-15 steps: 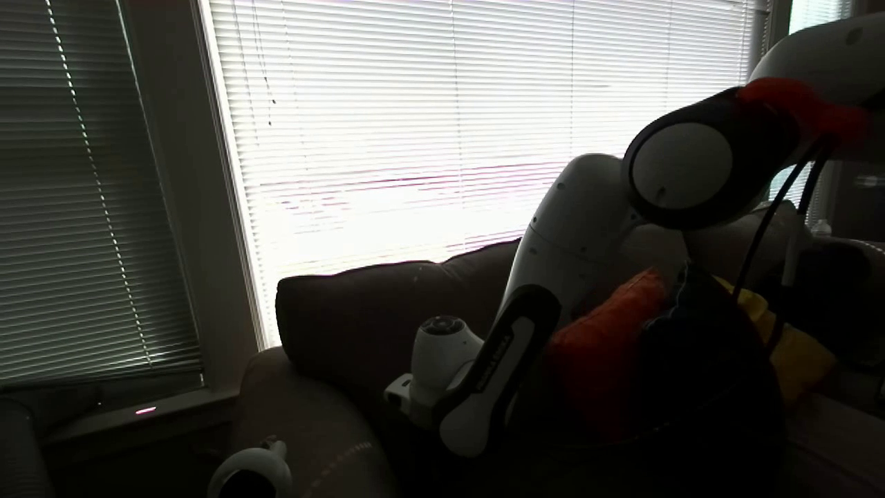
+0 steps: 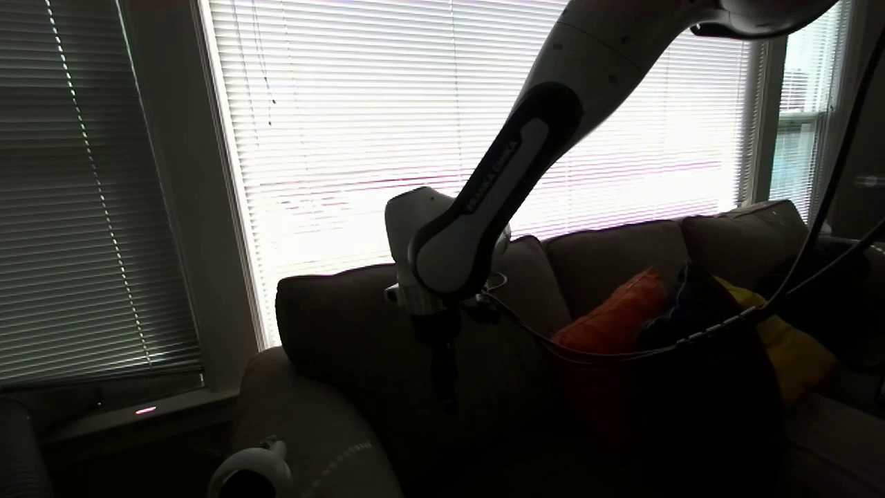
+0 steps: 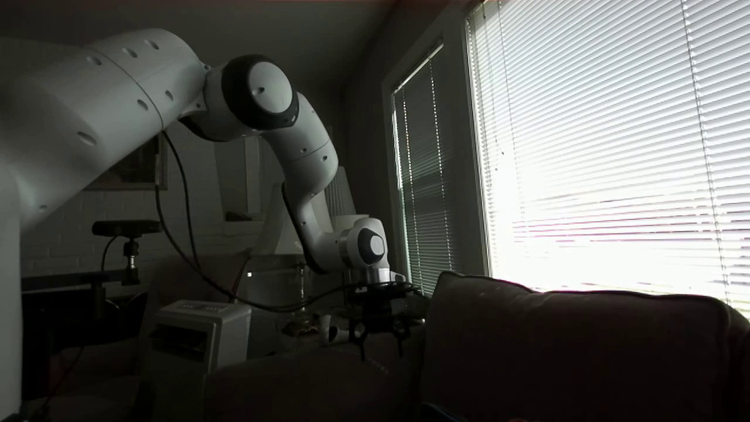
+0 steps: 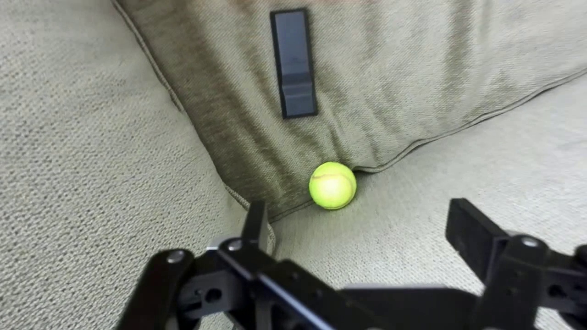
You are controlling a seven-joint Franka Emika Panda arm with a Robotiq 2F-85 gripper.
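Observation:
In the wrist view a yellow-green tennis ball point(image 4: 332, 186) rests in the crease between the sofa's seat and a cushion, near the corner. A dark, flat rectangular object with a black border point(image 4: 295, 63) lies on the cushion fabric beyond it. My gripper stands open, its two black fingers wide apart; nothing is held between them. The ball appears in the gap, slightly beyond the fingertips, with clear space on the right finger's side. From the side, the gripper point(image 3: 381, 348) hangs pointing down above the sofa, too dark for much detail.
The sofa's back cushion rises close on the left finger's side. Orange point(image 2: 614, 319) and yellow point(image 2: 784, 344) pillows sit farther right along the sofa. A cable point(image 2: 639, 355) droops from the arm. Window blinds point(image 3: 604, 140) stand behind the sofa back.
In exterior view 1 the arm has risen; the wrist, formerly below the sofa back's top edge, is now about level with it. The pillows have not moved.

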